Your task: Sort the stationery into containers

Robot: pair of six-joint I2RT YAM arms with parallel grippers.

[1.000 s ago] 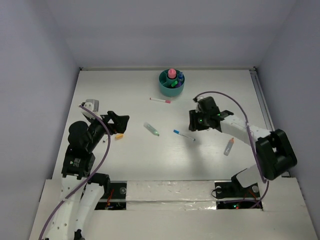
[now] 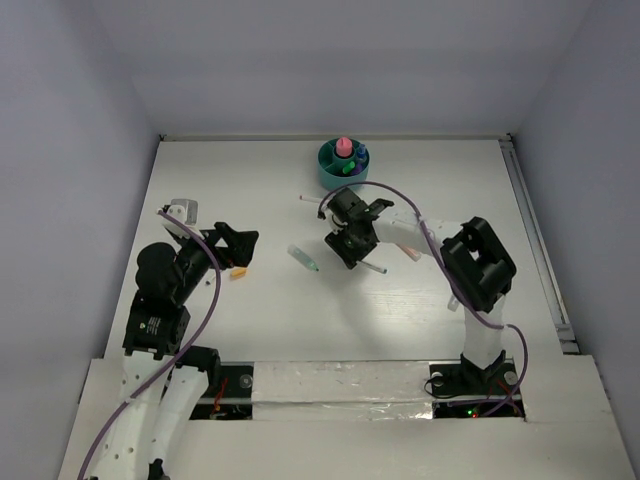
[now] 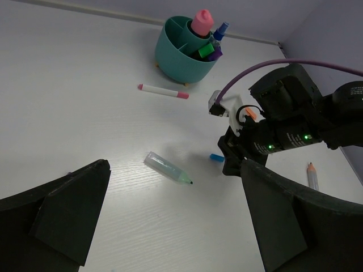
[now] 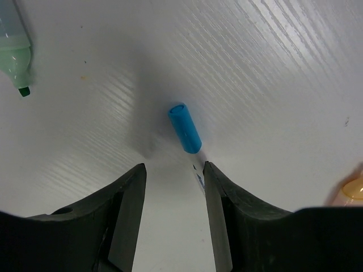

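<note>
My right gripper is low over the blue-capped marker. In the right wrist view its fingers stand apart, and the marker's blue cap lies ahead of them; the white body runs down beside the right fingertip, partly hidden. Whether they touch cannot be told. Left of it lies a green marker with a clear body. A pink-and-white marker lies below the teal holder, which contains pink, green, blue and purple items. My left gripper hangs open at the left, with nothing between its fingers.
A grey stick with an orange tip lies at the right. Another orange-ended piece is partly under the right arm. A small orange-yellow item lies near the left gripper. The front middle of the table is clear.
My right gripper has moved left and come down over the blue-capped marker, now covering its cap in the top view. The left arm and the loose items look unmoved.
</note>
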